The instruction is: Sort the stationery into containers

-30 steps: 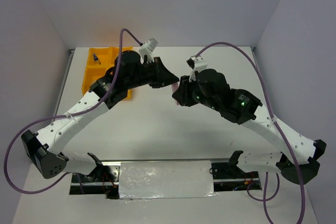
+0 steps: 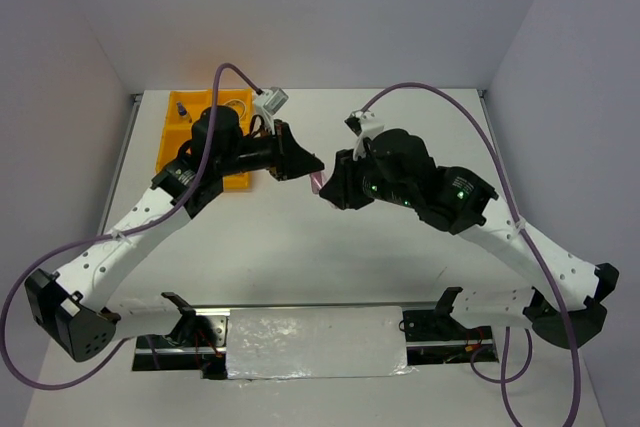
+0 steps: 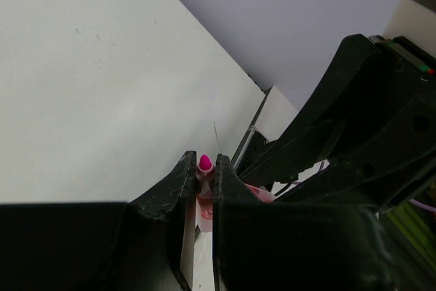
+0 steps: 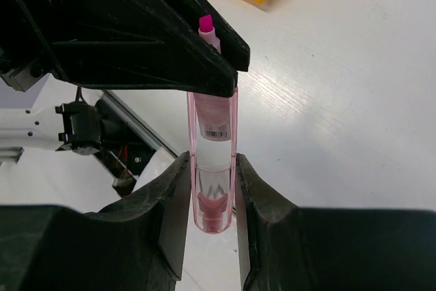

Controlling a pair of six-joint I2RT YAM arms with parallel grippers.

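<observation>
A translucent pink tube-shaped stationery item (image 4: 214, 151) with a magenta tip and a barcode label is held in the air between both hands. My left gripper is shut on its upper end, the magenta tip poking out between the fingers. From the right, my right gripper has its fingertips on either side of the tube's lower part, about a tube's width apart; whether they press on it cannot be told. In the top view only a bit of the pink tube (image 2: 317, 181) shows between the hands. The orange container (image 2: 171, 155) stands at the back left, partly hidden by my left arm.
Inside the container lie a small dark item (image 2: 183, 111) and a ring-shaped item (image 2: 237, 106). The white table (image 2: 270, 257) is clear in front and at the back right. Walls close in the back and sides.
Over the last second my left gripper has shifted left and slightly down with the pink tube. My right gripper went slightly left and is still near the tube.
</observation>
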